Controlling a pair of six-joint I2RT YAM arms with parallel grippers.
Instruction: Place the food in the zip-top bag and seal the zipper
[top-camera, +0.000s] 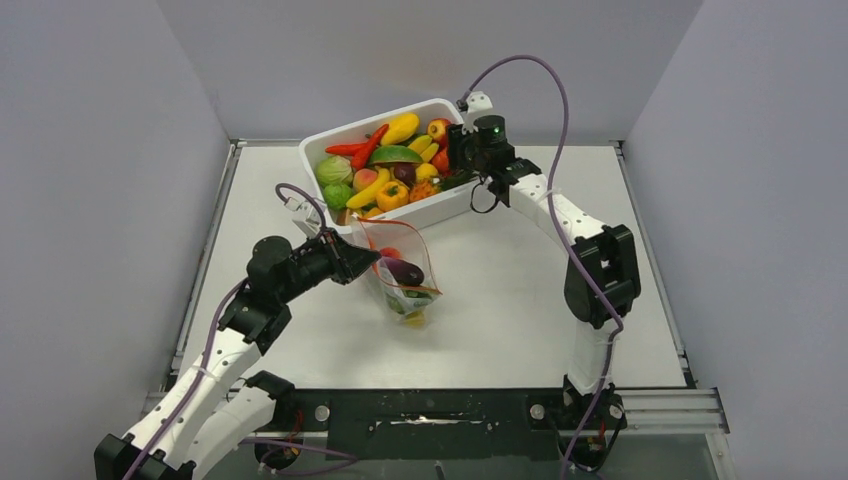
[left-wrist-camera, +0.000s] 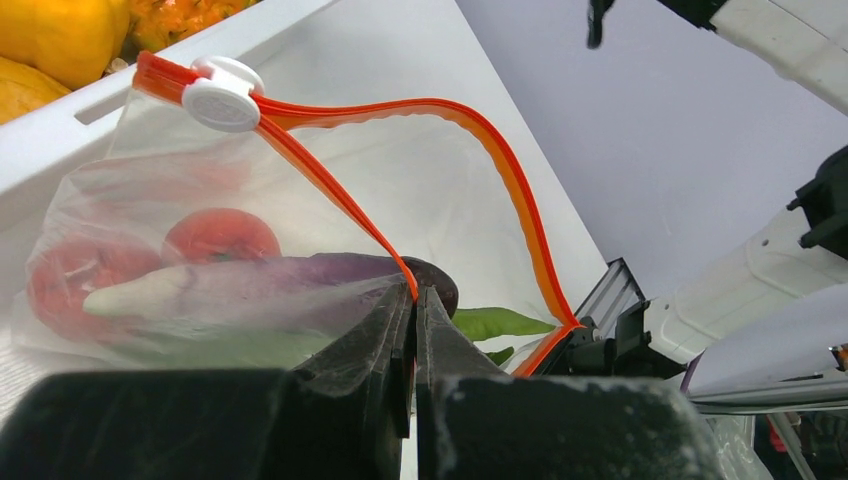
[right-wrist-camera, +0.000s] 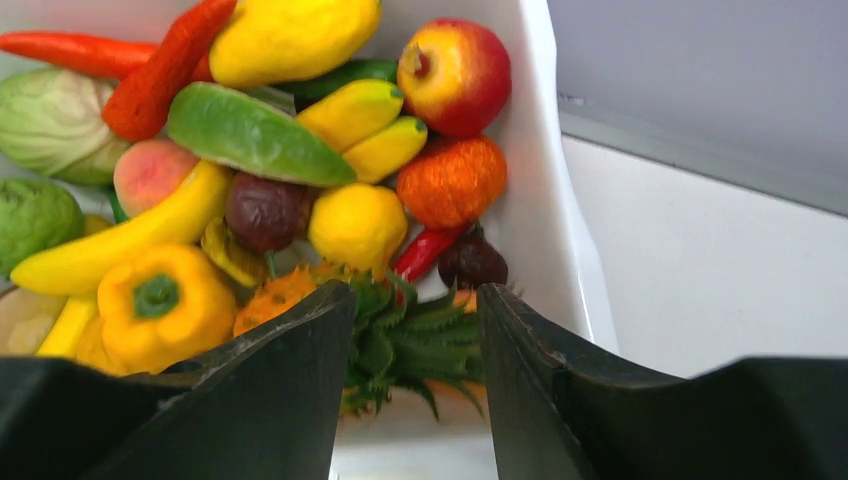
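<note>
A clear bag (top-camera: 405, 245) with an orange zipper rim stands with its mouth spread wide; a purple eggplant (top-camera: 404, 272), red tomatoes (left-wrist-camera: 222, 235) and green items show inside. My left gripper is shut on the bag's orange rim. The white zipper slider (left-wrist-camera: 222, 95) sits near one end of the rim. Over the right end of the white bin (top-camera: 420, 212), my right gripper is part open, its fingers apart above a green spiky pineapple crown (right-wrist-camera: 410, 340). Nothing appears gripped between them.
The bin holds many foods, among them a yellow pepper (right-wrist-camera: 165, 308), a lemon (right-wrist-camera: 357, 226) and a pomegranate (right-wrist-camera: 455, 77). Its wall rises close beside the right gripper. The table's right half (top-camera: 500, 310) is clear.
</note>
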